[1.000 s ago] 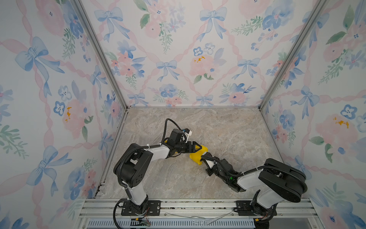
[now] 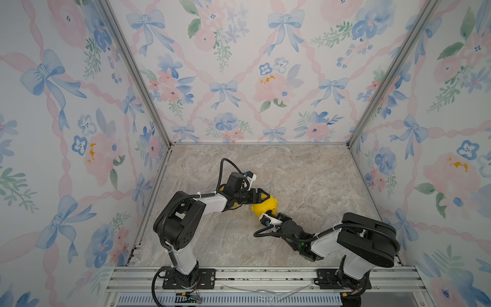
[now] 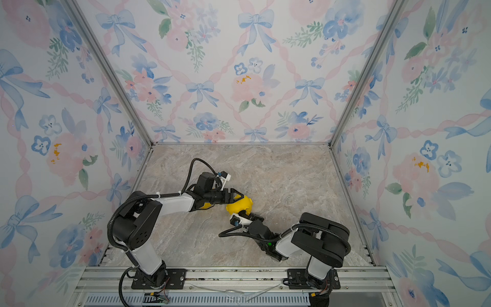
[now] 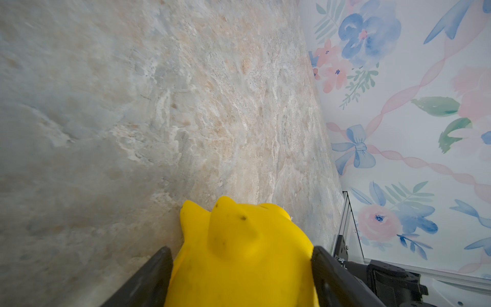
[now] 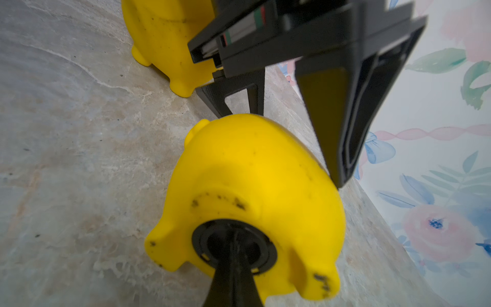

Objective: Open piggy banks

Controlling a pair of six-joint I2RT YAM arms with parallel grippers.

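Note:
A yellow piggy bank (image 2: 264,206) is tipped on the floor between my two arms, its belly facing my right gripper. My left gripper is shut on it, one finger on each side, as the left wrist view shows. A round black plug (image 5: 266,254) sits in the belly, seen in the right wrist view. The closed fingertips of my right gripper point into the plug's centre; how deep they reach and whether they grip anything cannot be told.
A second yellow piggy bank (image 5: 166,46) stands close behind, under my left arm and mostly covered in the top views. Bare marbled floor (image 2: 312,174) lies free at the back and right. Patterned walls (image 2: 286,76) enclose the area.
My right gripper has turned and moved a little left and toward the front, along the piggy bank's underside. The bank has shifted slightly left. My left arm looks almost unmoved.

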